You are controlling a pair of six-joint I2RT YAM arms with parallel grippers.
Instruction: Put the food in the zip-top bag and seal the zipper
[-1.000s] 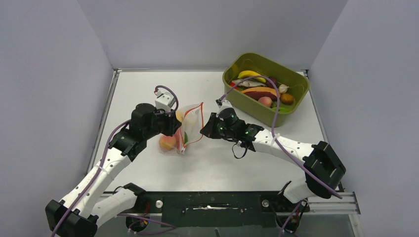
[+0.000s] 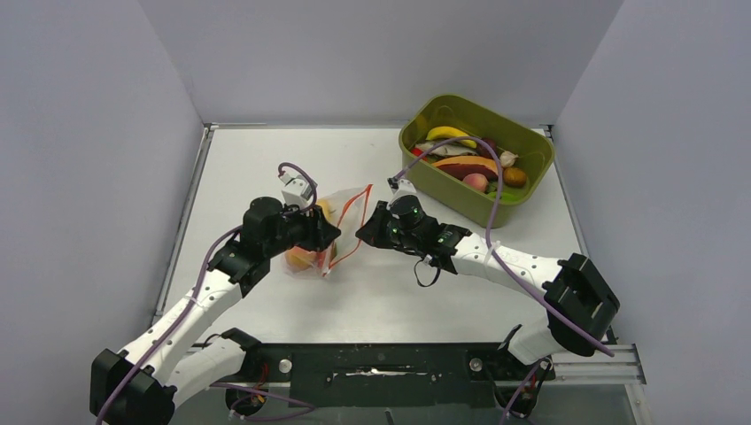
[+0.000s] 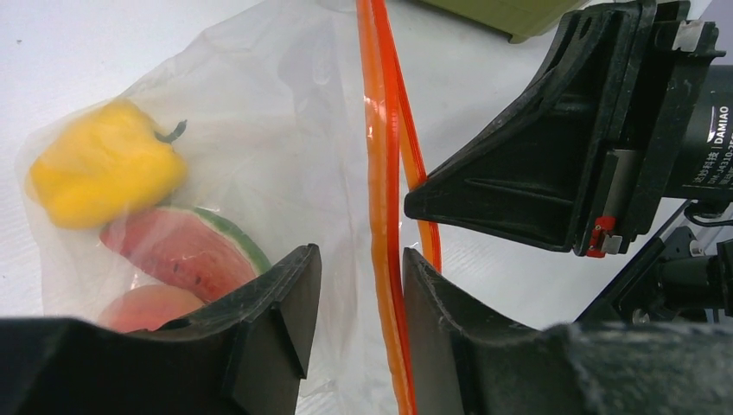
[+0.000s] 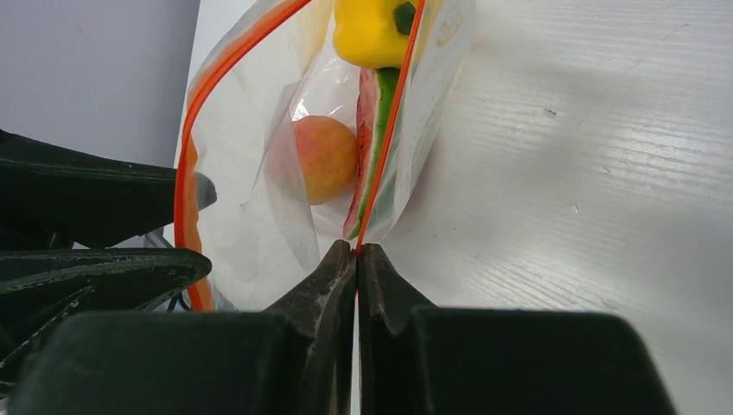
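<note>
The clear zip top bag [image 2: 351, 215] lies with its orange-edged mouth spread apart. Inside it I see a yellow pepper [image 3: 104, 164], a watermelon slice [image 3: 186, 255] and a peach [image 4: 327, 158]. My left gripper is part open, one finger on each side of the near orange zipper strip [image 3: 380, 173], with a gap left between its pads. In the right wrist view, the other orange strip [image 4: 393, 121] runs into the tips of my right gripper, which is shut on it. The lowest part of the bag is hidden behind the left fingers.
A green bin [image 2: 460, 195] with a banana, a fish and several other foods stands at the back right. White table [image 2: 390, 305] in front of the bag is bare. Both arms' tips are close together at the bag's mouth.
My left gripper has come right and slightly toward the front, closer to the right gripper and onto the bag's near edge. The right arm has stayed nearly still; the bag's mouth has shifted slightly.
</note>
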